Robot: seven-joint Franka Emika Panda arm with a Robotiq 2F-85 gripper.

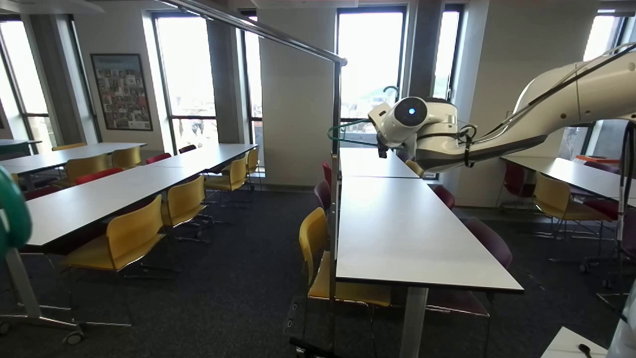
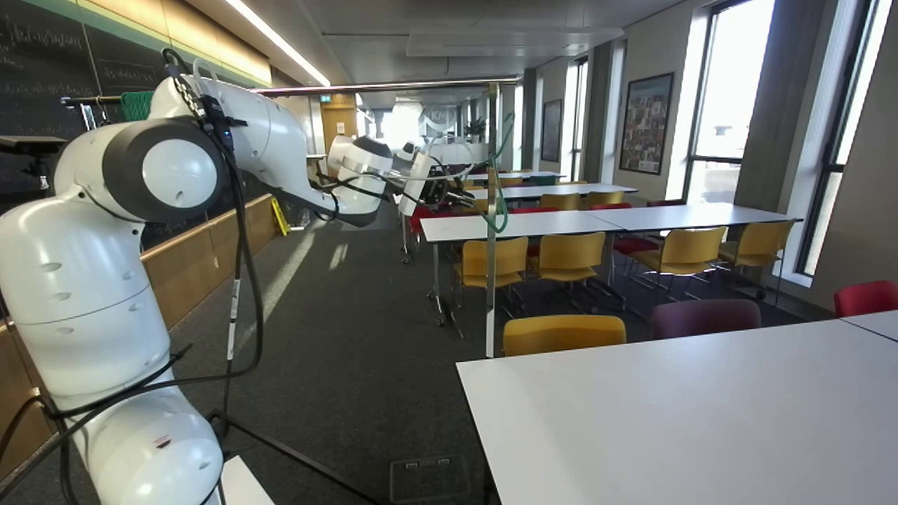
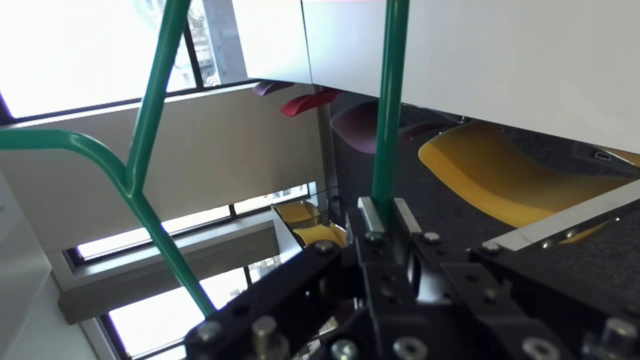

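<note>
My gripper is shut on the lower bar of a green hanger (image 3: 391, 114), whose bar runs up from between the fingers in the wrist view. The hanger's sloping arms and the start of its hook stretch to the left there. In exterior view 1 the gripper (image 1: 382, 151) is raised above the white table, the hanger's loop (image 1: 332, 132) reaching left to the rack's post and its hook showing above the wrist. Exterior view 2 places the hanger (image 2: 502, 220) around the post in the picture, below the rail; whether they touch I cannot tell.
A metal rack has a top rail (image 1: 274, 37) and an upright post (image 1: 335, 197). White tables (image 1: 411, 232) with yellow and dark red chairs stand around. At the left edge of exterior view 1 is a blurred green object (image 1: 13, 209). Open floor (image 2: 337, 370) lies below the arm.
</note>
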